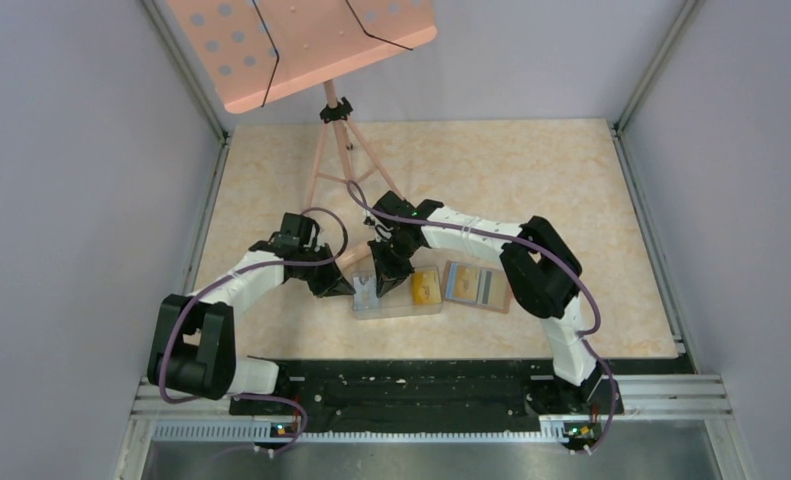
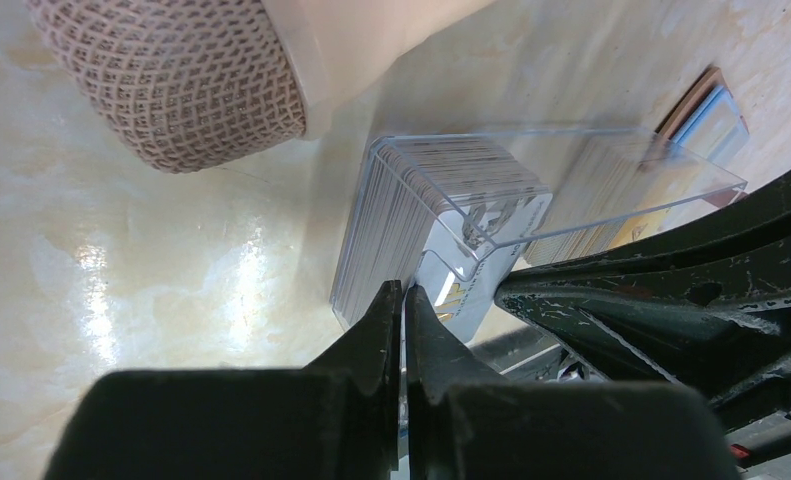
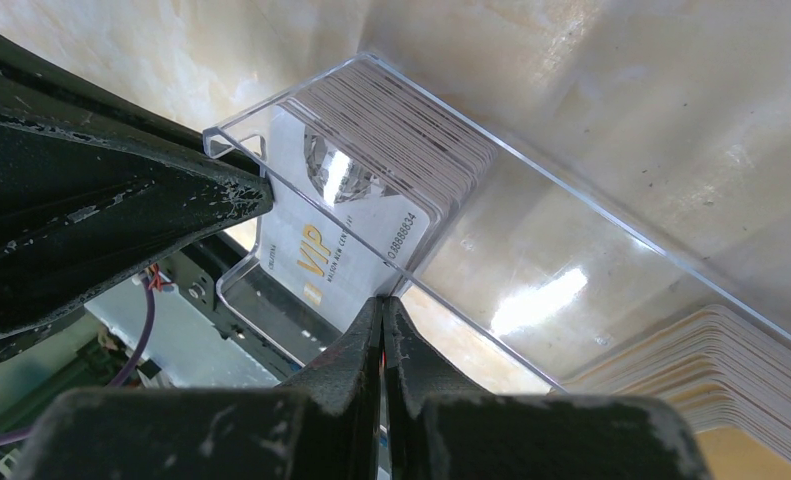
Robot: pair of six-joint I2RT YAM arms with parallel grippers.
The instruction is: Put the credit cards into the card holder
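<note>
A clear box (image 1: 399, 310) lies in front of the arms, holding a stack of white VIP cards (image 3: 316, 245) at its left end and gold cards (image 1: 427, 288) at its right end. My left gripper is shut, its tips at the box's left end by the white stack. On the stack's other side, my right gripper is also shut, tips close to the front card's face. No card shows between either pair of fingers; exact contact is hard to tell. The brown card holder (image 1: 506, 300) lies right of the box, with blue-edged and gold cards showing in it.
Behind the box stands a pink easel (image 1: 333, 150), and a pinkish mesh-covered object (image 2: 176, 85) lies close behind its left end. The two grippers stand very near each other. Table (image 1: 571, 190) at the back right is bare.
</note>
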